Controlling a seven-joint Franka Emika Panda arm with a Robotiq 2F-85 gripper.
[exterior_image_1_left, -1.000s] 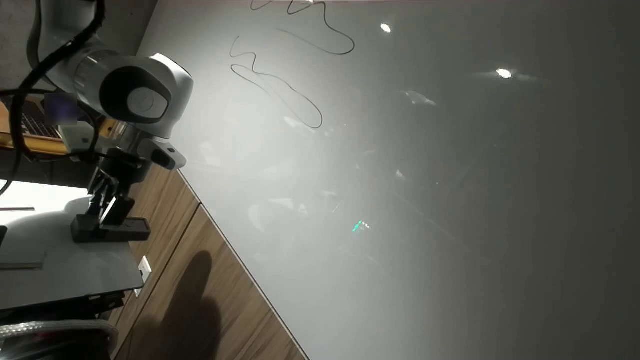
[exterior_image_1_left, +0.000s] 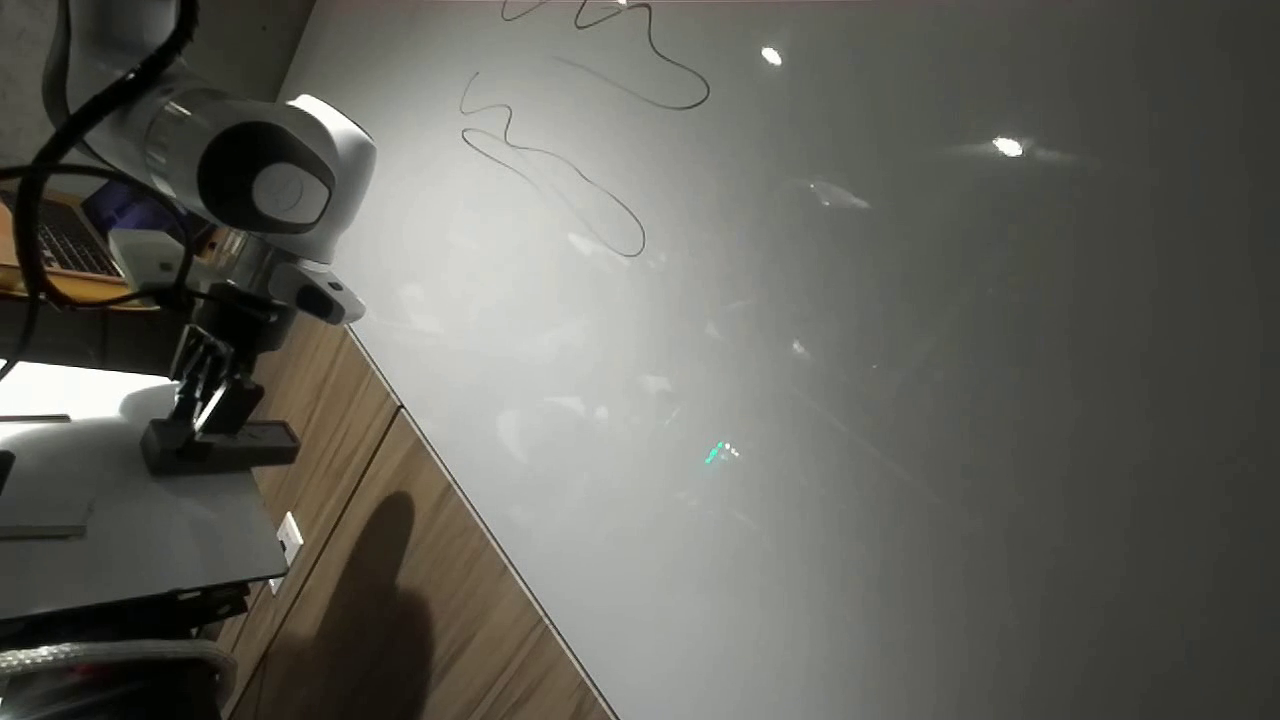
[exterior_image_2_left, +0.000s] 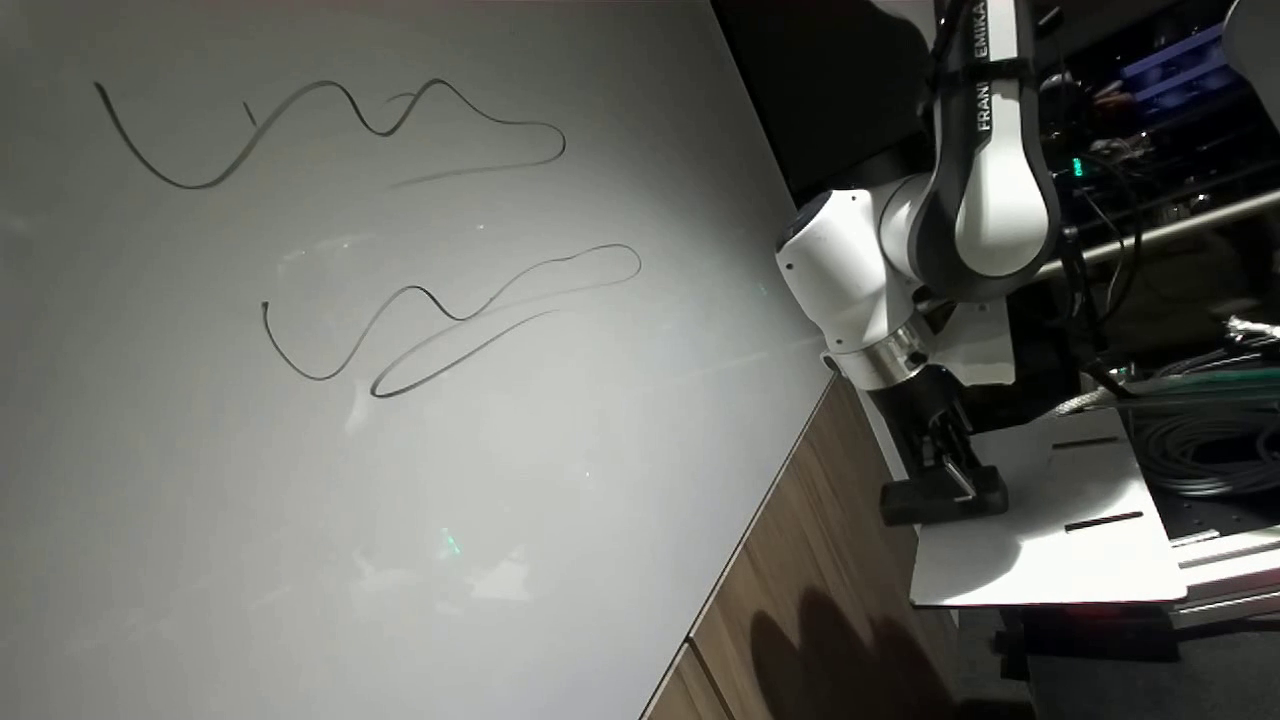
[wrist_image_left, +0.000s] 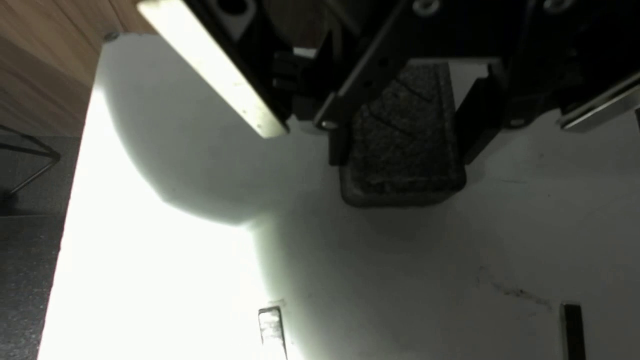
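A dark block-like eraser (wrist_image_left: 405, 171) with a worn, fuzzy face is between the two black fingertips in the wrist view. My gripper is shut on it, one finger against each side. From the first exterior view, the eraser (exterior_image_1_left: 266, 445) hangs across the end of the gripper (exterior_image_1_left: 206, 420), over the small white table (exterior_image_1_left: 156, 528). The second exterior view has the gripper (exterior_image_2_left: 944, 472) pointing down with the eraser (exterior_image_2_left: 914, 499) at its tip. Whether the eraser's underside touches the table cannot be told.
A large whiteboard (exterior_image_1_left: 840, 360) stands beside the arm, carrying wavy dark marker lines (exterior_image_2_left: 414, 288). Wood panelling (exterior_image_1_left: 372, 528) lies between board and table. Dark slots (exterior_image_2_left: 1104, 522) cut the tabletop. Cables (exterior_image_2_left: 1212, 456) are coiled behind the table.
In the first exterior view, the arm, gripper and eraser have shifted slightly up and left. The eraser stays in the grip. The marker lines look the same.
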